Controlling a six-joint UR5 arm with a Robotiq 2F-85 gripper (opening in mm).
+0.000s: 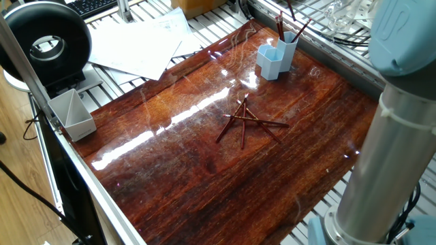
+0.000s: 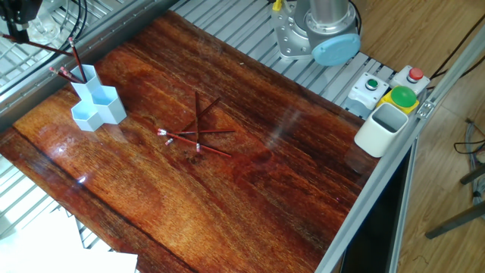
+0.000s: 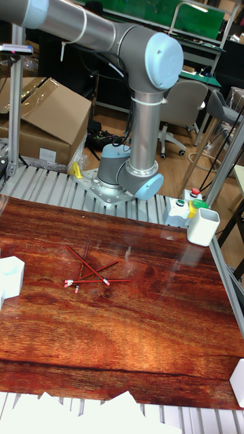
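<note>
Several dark red pencils (image 2: 198, 121) lie crossed in a loose pile mid-table. A pale blue holder (image 2: 97, 106) of joined hexagonal cups stands near the table edge, with pencils (image 2: 78, 61) upright or leaning in its tallest cup. My black gripper (image 2: 18, 35) shows only partly, at the top left corner of exterior view 2. It is shut on one pencil (image 2: 47, 47), which sticks out sideways toward the holder, above and beyond the cups. Exterior view 1 catches just the end of this held pencil (image 1: 291, 9) at its top edge; the gripper is outside that view.
A white cup (image 2: 377, 135) stands at the table's corner near a red and a green button. At another corner sits a white angular box (image 1: 72, 117). Papers (image 1: 136, 51) lie off the tabletop beside a black round device (image 1: 46, 44). Much of the table is bare.
</note>
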